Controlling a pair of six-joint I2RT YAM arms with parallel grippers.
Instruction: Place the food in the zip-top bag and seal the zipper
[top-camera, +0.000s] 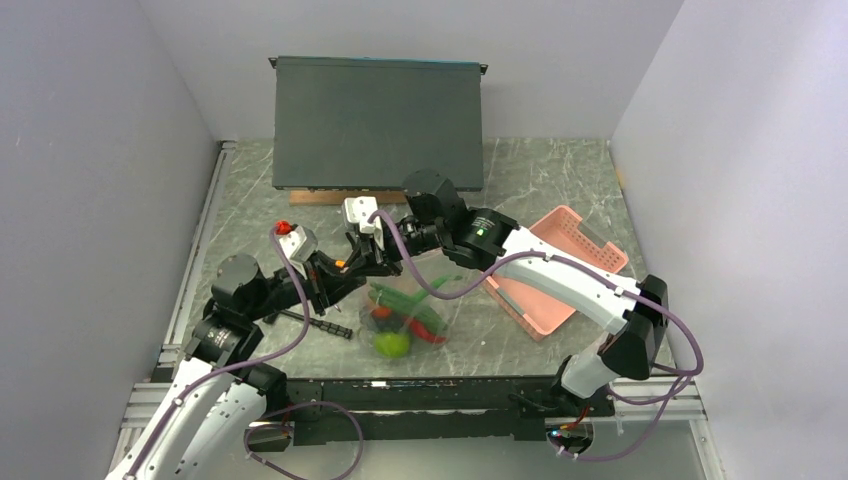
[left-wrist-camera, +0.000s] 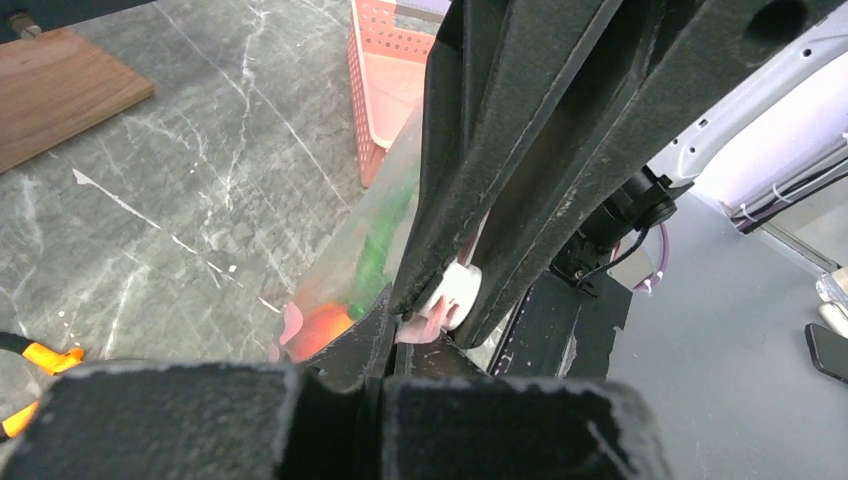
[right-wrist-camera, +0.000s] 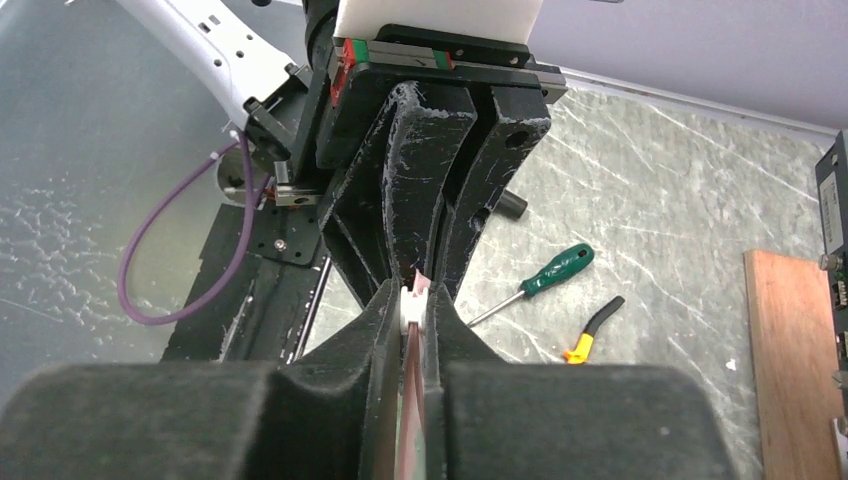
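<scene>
The clear zip top bag (top-camera: 445, 312) stands below my arms in the top view, with the food inside: a green vegetable (top-camera: 430, 316), a red one (top-camera: 428, 333) and a light green one (top-camera: 392, 344). In the left wrist view, the bag's film (left-wrist-camera: 335, 255) slants down to the meeting fingertips. A white zipper slider (left-wrist-camera: 460, 290) sits between the fingers of my right gripper, which is shut on it at the bag's pinkish top strip (right-wrist-camera: 408, 410). Right beside it, my left gripper is shut at the strip's end, pinching the thin edge.
A pink basket (top-camera: 560, 290) stands to the right. In the right wrist view, a green-handled screwdriver (right-wrist-camera: 560, 268) and an orange-and-black tool (right-wrist-camera: 590, 335) lie on the counter. A wooden board (top-camera: 345, 197) is at the back.
</scene>
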